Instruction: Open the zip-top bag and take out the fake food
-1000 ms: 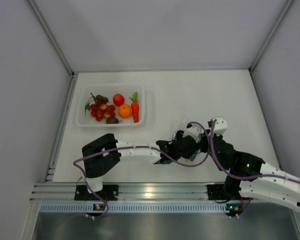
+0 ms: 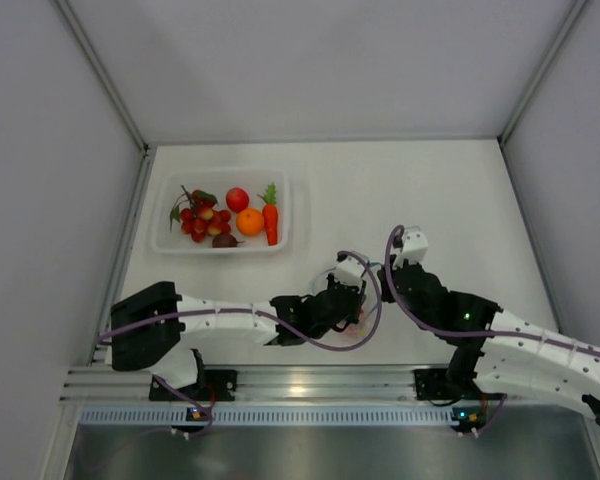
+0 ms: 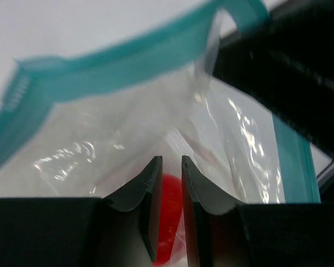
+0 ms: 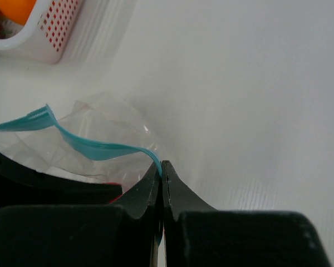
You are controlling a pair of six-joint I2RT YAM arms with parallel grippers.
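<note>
The clear bag with teal zip edge (image 4: 100, 149) stands at the front centre, partly hidden by both arms in the top view. In the left wrist view a red food item (image 3: 170, 214) shows inside, at my left gripper, whose narrowly parted fingers are around part of the bag or its contents; which is unclear. My right gripper is shut on the bag's teal edge, seen in the right wrist view.
A white basket (image 2: 160, 230) at the back left holds a carrot, orange, grapes and other fake food. The table behind and right of the bag is clear.
My left gripper has moved left and toward the front. My right gripper has shifted left over the last second, and the bag has come with them.
</note>
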